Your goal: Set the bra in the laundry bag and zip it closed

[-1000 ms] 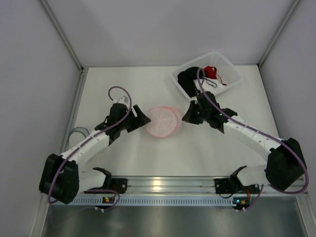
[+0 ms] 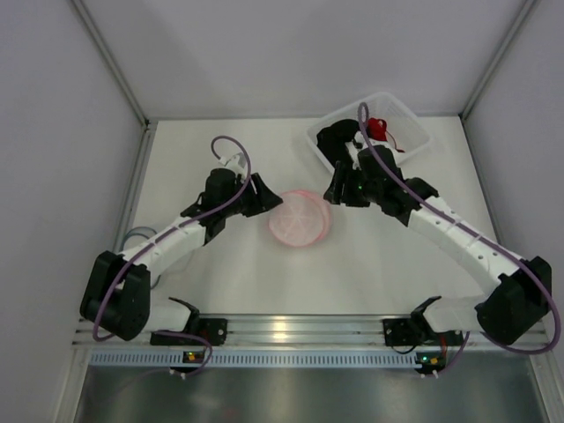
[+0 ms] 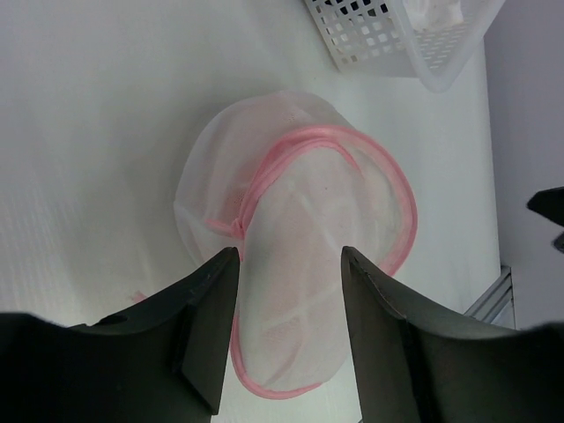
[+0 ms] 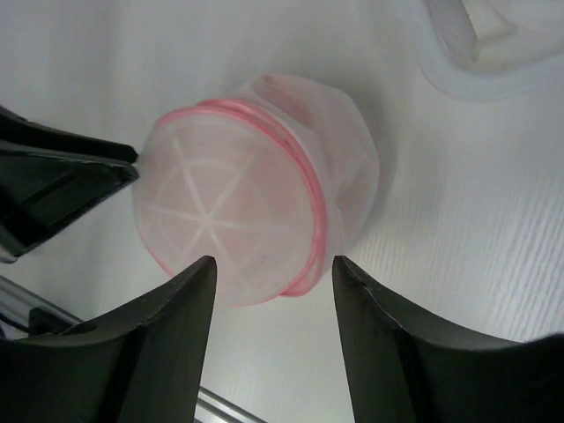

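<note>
The laundry bag (image 2: 298, 218), white mesh with pink trim, stands at the table's middle between both grippers. My left gripper (image 2: 275, 204) is shut on its left edge; in the left wrist view the mesh (image 3: 295, 282) fills the space between the fingers. On the bag's right side, my right gripper stands part open, its fingers apart near the pink rim (image 4: 319, 216) and not clamped on it. Through the mesh I cannot make out a bra, and whether the zip is closed cannot be told.
A white basket (image 2: 414, 123) stands at the back right, behind my right gripper. It holds a black item (image 2: 335, 139), a red item (image 2: 377, 129) and something white. The front of the table is clear but for a pale item with a grey rim at the left, and its left back is clear.
My left gripper moved right and turned slightly, and the bag shifted right with it. Since about a second ago, the right gripper has moved slightly toward the back.
</note>
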